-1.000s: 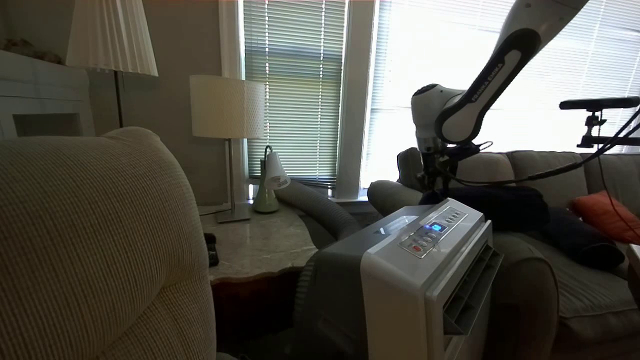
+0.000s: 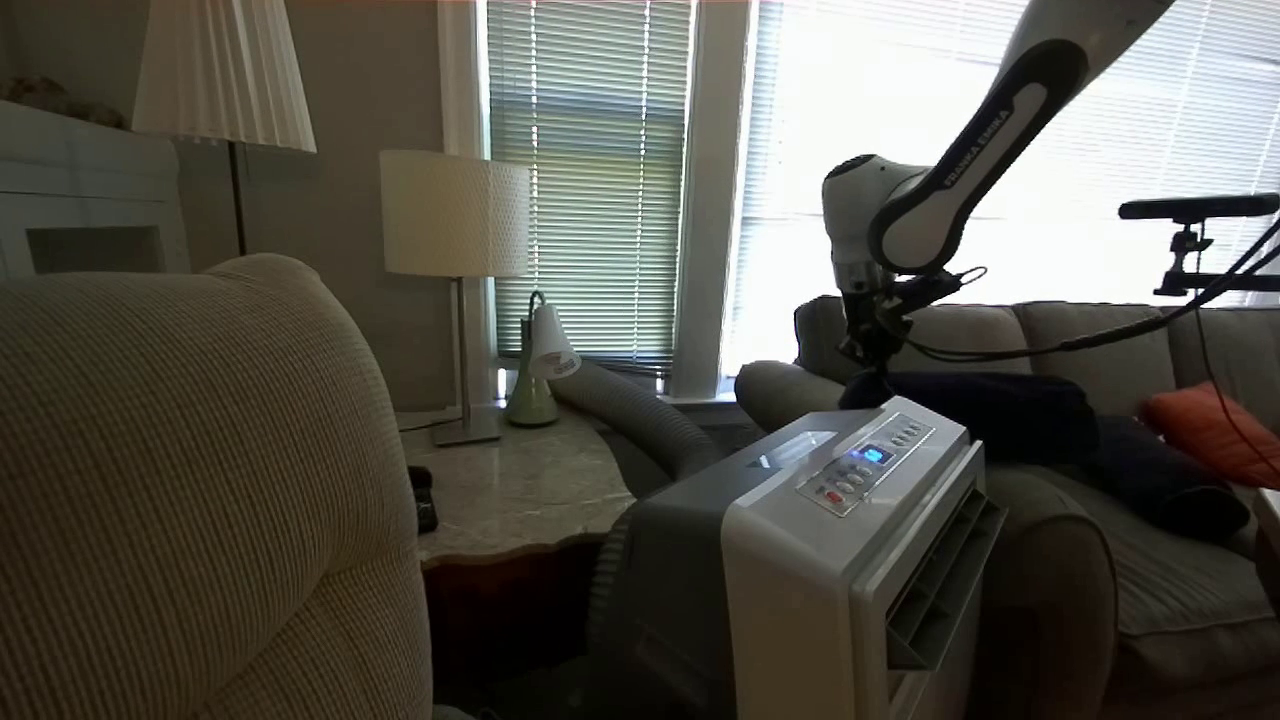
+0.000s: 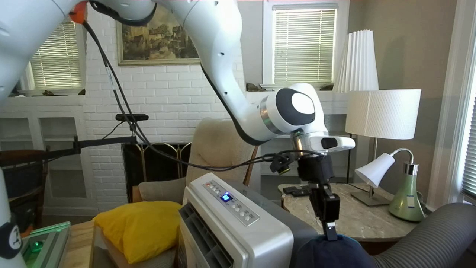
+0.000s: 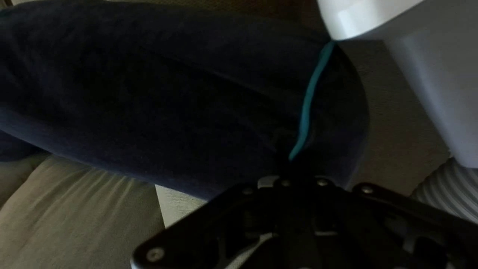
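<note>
A dark navy pillow [image 4: 179, 98] with a teal seam [image 4: 307, 103] fills much of the wrist view. It lies along the sofa arm [image 2: 1056, 564] in exterior view 1, behind the air conditioner. My gripper [image 3: 330, 236] points down in exterior view 2, its fingertips at the top of the pillow's end [image 3: 334, 254]. The gripper is shut, pinching pillow fabric near the lower end of the seam in the wrist view. The pinched cloth itself is mostly lost in shadow.
A white portable air conditioner [image 3: 241, 214] stands close beside the gripper, and its grey hose [image 3: 428, 232] runs off to the right. A marble table [image 3: 352, 216] holds lamps. An orange pillow [image 2: 1212, 420] and another dark pillow [image 2: 1158, 480] rest on the sofa.
My arm and gripper have risen slightly in exterior view 1. The pillow's end near the gripper sits a little higher; the rest of the pillow looks much the same.
</note>
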